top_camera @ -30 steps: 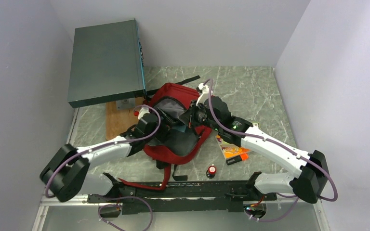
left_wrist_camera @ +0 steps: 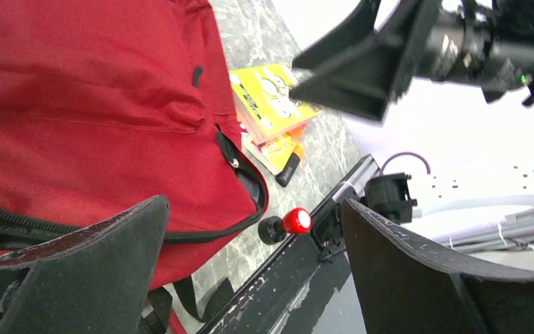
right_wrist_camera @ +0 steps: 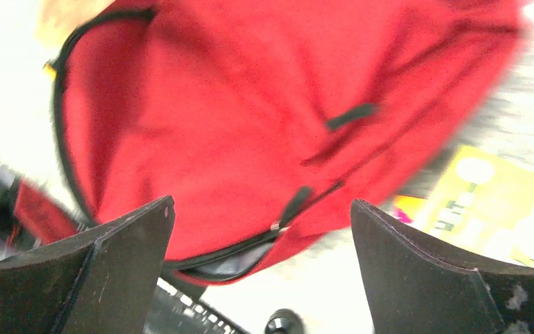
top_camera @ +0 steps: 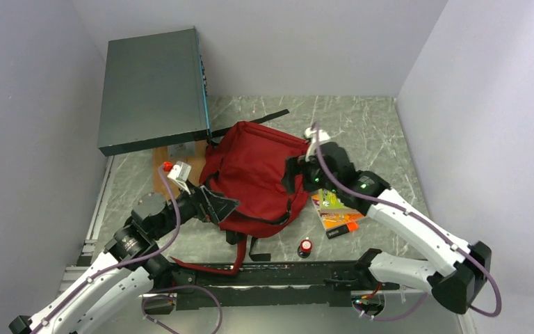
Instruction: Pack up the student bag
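Observation:
The red backpack (top_camera: 250, 167) lies on the marble surface, its front flap folded over the opening, dark zipper along the near edge. My left gripper (top_camera: 219, 209) is open above its left part; in the left wrist view its fingers stand wide apart. My right gripper (top_camera: 295, 174) is open over the bag's right side, blurred, nothing between its fingers. Right of the bag lie yellow books (left_wrist_camera: 268, 97) and an orange-and-black marker-like item (top_camera: 341, 229). A small red-and-black object (top_camera: 304, 247) stands at the front.
A large dark green box (top_camera: 149, 90) overhangs the back left above a wooden board (top_camera: 160, 182). A black rail (top_camera: 285, 271) runs along the front edge. Marble is clear at back right.
The bag's flap has fallen over its grey interior, which showed open before. Both grippers moved apart, the left toward front left, the right to the right.

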